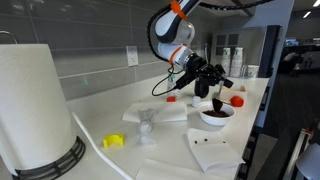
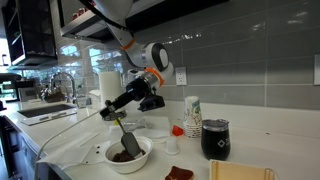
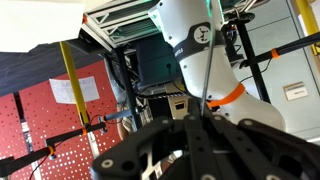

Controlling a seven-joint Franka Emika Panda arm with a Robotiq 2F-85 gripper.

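Note:
A white bowl (image 1: 216, 117) with dark contents stands on the counter, seen again as the bowl (image 2: 128, 158) from the other side. A dark spatula (image 2: 129, 142) slants down into it, its upper end close under my gripper (image 2: 110, 114). In exterior view 1 my gripper (image 1: 221, 88) is just above the bowl, tipped over. The fingers are shut; at this size I cannot make out whether the spatula's handle sits between the fingers. The wrist view looks along the white arm (image 3: 195, 35) toward the room, and shows neither fingertips nor bowl.
A white towel (image 1: 158, 112) and a clear cup (image 1: 146, 127) lie left of the bowl; a yellow item (image 1: 113, 140) is nearer. A white paper (image 1: 214, 152) is in front of the bowl. A black tumbler (image 2: 215, 140) and a wooden tray (image 2: 240, 171) stand beyond it.

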